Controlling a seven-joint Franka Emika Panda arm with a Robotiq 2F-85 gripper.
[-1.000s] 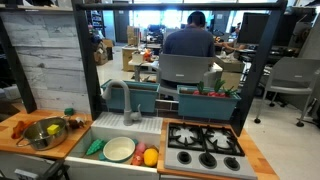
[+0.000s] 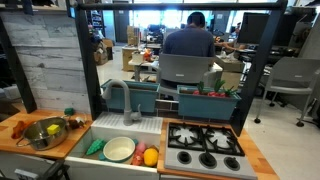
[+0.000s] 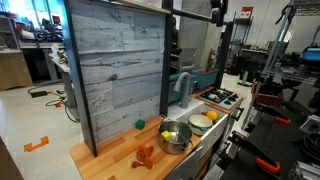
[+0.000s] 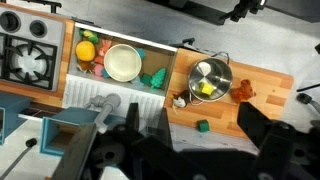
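Observation:
In the wrist view, my gripper hangs high above the counter, its two dark fingers wide apart with nothing seen between them. Below it stands a metal pot (image 4: pixel 222 74) with a yellow object (image 4: pixel 207 89) inside. An orange-red item (image 4: pixel 242 92) lies beside the pot, and a small green block (image 4: pixel 203 126) lies on the wood on the faucet side. The sink holds a pale bowl (image 4: pixel 123 62), a green tree-shaped piece (image 4: pixel 154 78), an orange-yellow round item (image 4: pixel 86 50) and a reddish item close to it.
A grey faucet (image 2: pixel 127 100) rises behind the sink. The stove (image 2: pixel 208 150) occupies the counter on the other side. Behind it, a teal planter (image 2: pixel 207 107) holds red and green items. A grey wall panel (image 3: pixel 125 75) and black posts border the counter.

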